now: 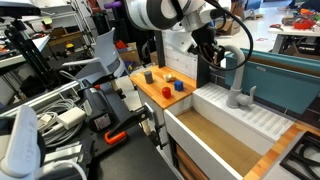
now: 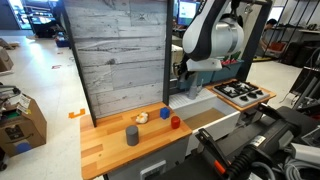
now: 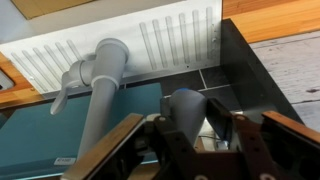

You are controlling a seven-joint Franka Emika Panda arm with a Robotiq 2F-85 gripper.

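High over the sink's back edge, my gripper (image 1: 212, 54) is close to the grey faucet (image 1: 238, 80). It also shows in the other exterior view, where the gripper (image 2: 184, 72) is small and dark against the wall. From the wrist, a smooth blue-grey object (image 3: 187, 108) sits between the dark fingers, which are shut on it. Its lower part is hidden by the fingers, so its full shape cannot be told. The faucet (image 3: 103, 85) stands to the left in that view, apart from the held object.
On the wooden counter are a red cup (image 2: 175, 123), a small blue block (image 2: 165, 113), a grey cup (image 2: 132, 135) and a small yellowish item (image 2: 143, 118). The white sink (image 1: 185, 122) has a bare brown bottom. A stove (image 1: 300, 155) lies to its right.
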